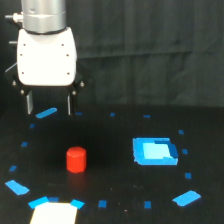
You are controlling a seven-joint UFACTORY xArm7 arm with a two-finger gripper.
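Note:
A red block (pixel 76 160), roughly cylindrical with flat-looking sides, stands upright on the dark table in the lower left half of the view. My gripper (pixel 50 105) hangs from the white hand above and to the left of it in the picture. Its two dark fingers (pixel 70 104) are spread well apart, with nothing between them. The gripper does not touch the block. How far the block is in depth from the fingers is hard to tell.
To the right lies a blue-bordered square (pixel 137 150) with a white and light blue middle. Blue tape pieces (pixel 186 198) and small blue marks dot the black table. A pale object (pixel 52 213) is cut off at the bottom edge. Space around the block is clear.

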